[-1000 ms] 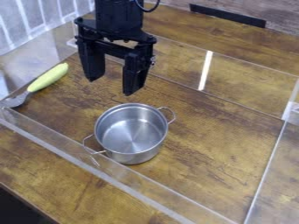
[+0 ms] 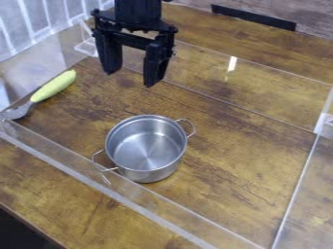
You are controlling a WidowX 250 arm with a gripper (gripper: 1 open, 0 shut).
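My black gripper (image 2: 132, 60) hangs at the top centre of the camera view, open, its two fingers apart with nothing seen between them. Below it on the wooden table stands a silver pot (image 2: 146, 146) with two wire handles, empty. To the left lies a yellow-green elongated object (image 2: 54, 87), perhaps a toy corn or banana, next to a grey metal utensil (image 2: 16, 112) at the left edge.
Clear low walls (image 2: 321, 121) border the work area on the table (image 2: 240, 175). The right half is clear wood. A white slatted piece (image 2: 33, 24) stands at the back left.
The gripper has moved up in the view, away from the pot and toward the back. The pot and the yellow-green object have not moved.
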